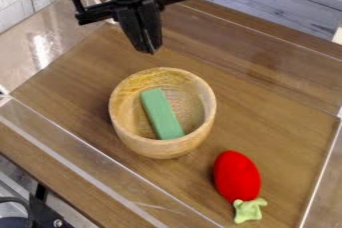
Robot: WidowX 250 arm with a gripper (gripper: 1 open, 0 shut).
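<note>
A wooden bowl [135,126] stands on the wooden table, with a green bar [162,114] lying inside it. Above and behind the bowl, at the top of the view, is my black gripper [150,42], apart from the bowl and pointing down. Its fingers are seen close together, and I cannot tell whether they are open or shut.
A red vegetable-like object [237,176] with a pale green top lies at the lower right. The back and right of the table [267,72] are otherwise clear. Clear panels edge the table, and a white-grey wooden wall stands behind it.
</note>
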